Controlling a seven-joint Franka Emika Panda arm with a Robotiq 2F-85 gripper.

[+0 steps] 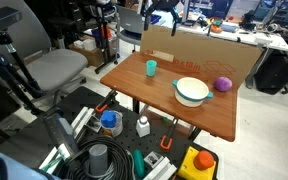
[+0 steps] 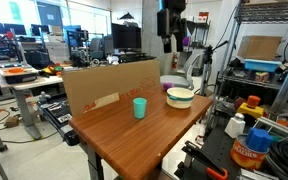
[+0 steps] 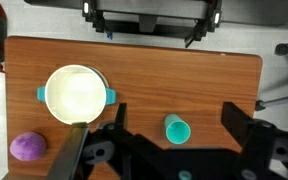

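Note:
My gripper hangs high above the wooden table, its two fingers spread apart with nothing between them. In the wrist view the open gripper frames the area around a teal cup, which stands upright far below. A white round pot with teal handles sits toward the left in that view. A purple round object lies near the lower left corner of the table. From the first exterior side, the cup is left of the pot, and the purple object is at the right.
A cardboard panel stands along one long edge of the table. At the opposite side are clamps, a white bottle, a yellow-and-red item and coiled cables. Bare wood surrounds the cup and pot.

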